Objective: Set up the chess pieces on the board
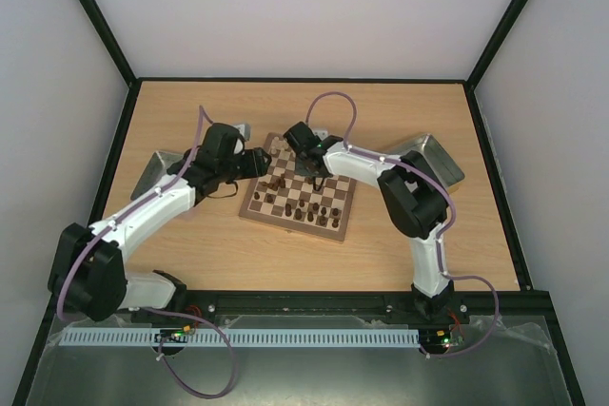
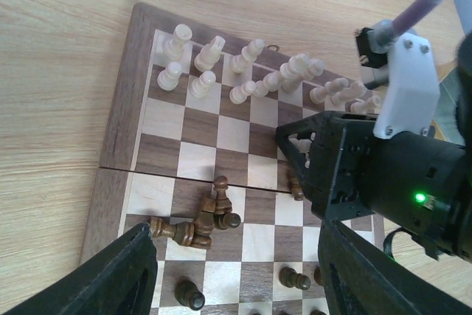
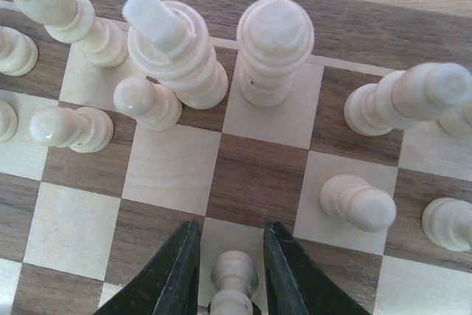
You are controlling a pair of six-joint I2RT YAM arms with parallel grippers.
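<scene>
The chessboard [image 1: 249, 213] lies mid-table. White pieces, such as the tall one [image 3: 269, 42], stand along its back. My right gripper is low over the board, shut on a white piece; its body covers part of the board in the left wrist view. My left gripper hangs open above the board's left half, nothing seen between its fingers. Below it brown pieces stand, and several lie or lean in a cluster [image 2: 206, 219] near the middle seam.
A metal tray [image 1: 433, 159] is at the right behind my right arm, and another [image 1: 152, 170] at the left, partly hidden by my left arm. The table's front and back are mostly clear.
</scene>
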